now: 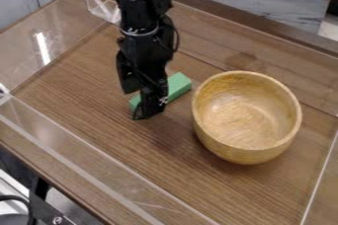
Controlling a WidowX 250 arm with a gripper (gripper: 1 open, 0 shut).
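My black gripper reaches down from the top of the camera view to just left of a green block, with its lower end over the block's left part. The block lies on the wooden table, partly hidden by the gripper. Whether the fingers touch it is unclear. A tan oval bowl sits to the right of the block.
The table is clear to the left and in front. A pale wall or board runs along the back. Transparent material shows at the left edge, and a dark cable lies at the bottom left corner.
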